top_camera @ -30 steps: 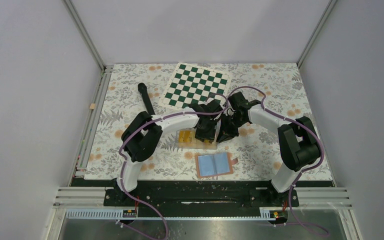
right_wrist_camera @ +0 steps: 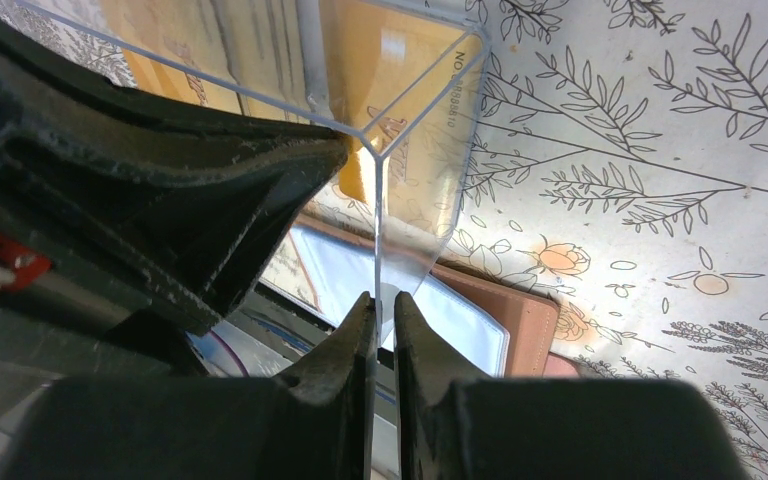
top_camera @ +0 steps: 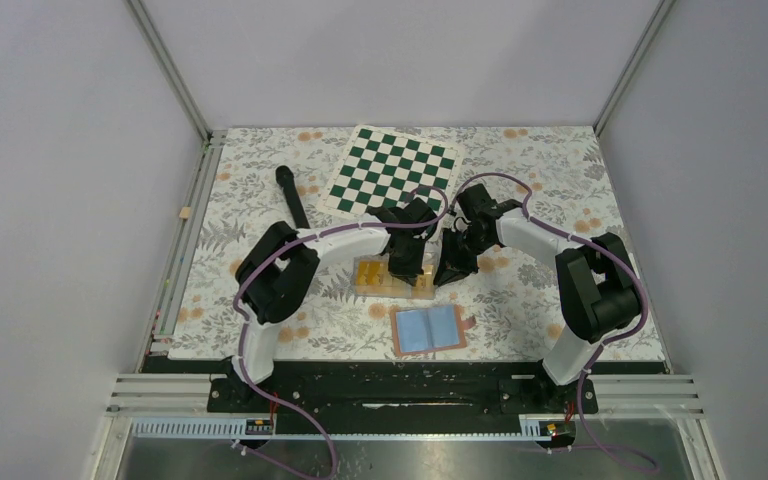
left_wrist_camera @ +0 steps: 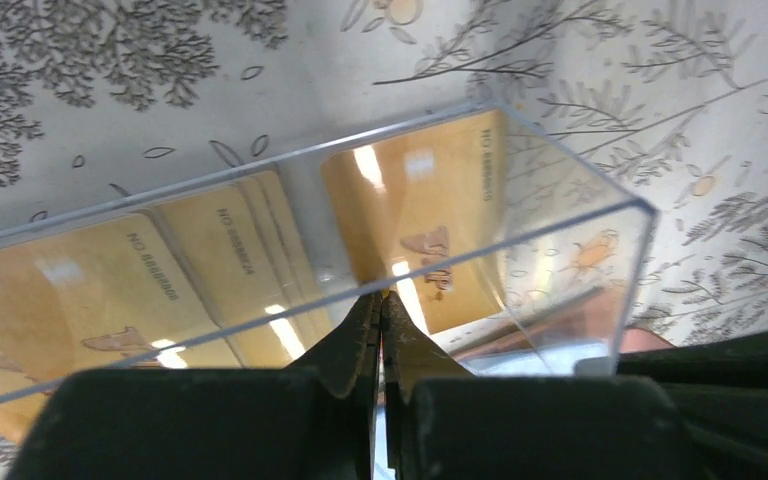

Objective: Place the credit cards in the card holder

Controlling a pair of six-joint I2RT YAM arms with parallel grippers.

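Observation:
Several gold cards [left_wrist_camera: 80, 290] lie in a clear box [top_camera: 385, 292]; the rightmost card [left_wrist_camera: 465, 175] is set apart from the others. Over the box, my left gripper is shut, nothing showing between its fingers; its tips are close to the box's near edge and the rightmost card, and I cannot tell whether they touch it. At the box's right end, my right gripper is shut on the clear wall at one corner. The brown card holder [top_camera: 397, 345] lies open below the box, its pale blue sleeves [top_camera: 413, 329] facing up.
Behind the arms lies a green checkered board [top_camera: 390, 165], with a black microphone-like object [top_camera: 290, 192] to its left. Both grippers are close together at the box. The patterned table is clear at far right and front left.
My left gripper has shifted slightly left over the box. The right arm, the box and the card holder look unmoved.

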